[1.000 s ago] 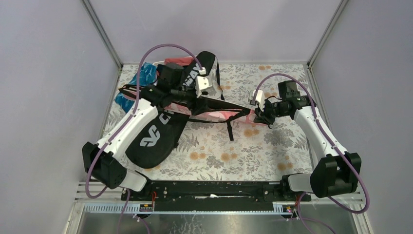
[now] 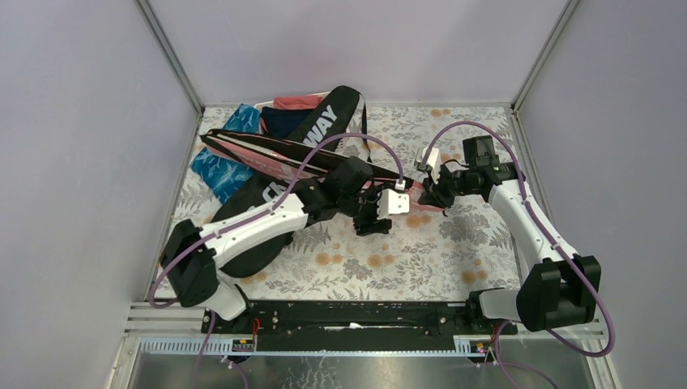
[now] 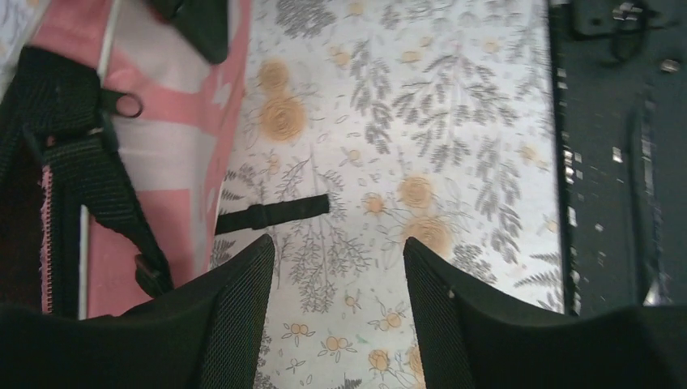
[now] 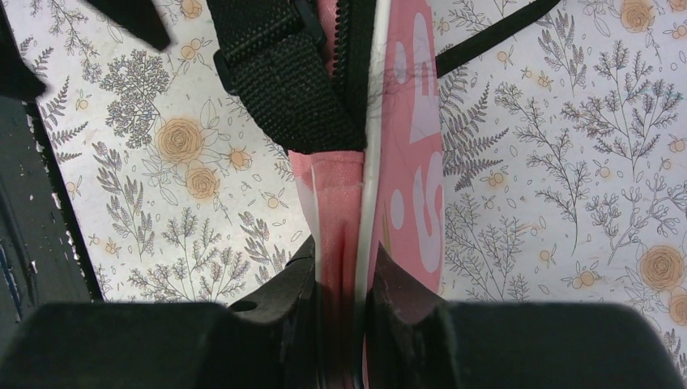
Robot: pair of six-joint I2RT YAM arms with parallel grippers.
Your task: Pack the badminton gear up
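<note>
The long pink and black racket bag (image 2: 259,154) stretches diagonally toward the right arm. My right gripper (image 2: 429,194) is shut on its pink end (image 4: 340,203), beside a zipper and a black buckle strap (image 4: 296,97). My left gripper (image 2: 373,215) hangs over the near side of the bag; in the left wrist view its fingers stand apart with nothing between them, and the bag's pink side, black strap (image 3: 89,162) and a loose strap end (image 3: 283,209) lie to the left and ahead.
A black bag (image 2: 251,251) with white lettering, a blue patterned item (image 2: 211,170) and folded red (image 2: 296,102) and navy cloths lie at the left. The floral mat (image 2: 356,275) is clear at the front and back right.
My left arm has swung right and toward the front, from over the bag's middle to near the right gripper. The right gripper keeps its hold in place.
</note>
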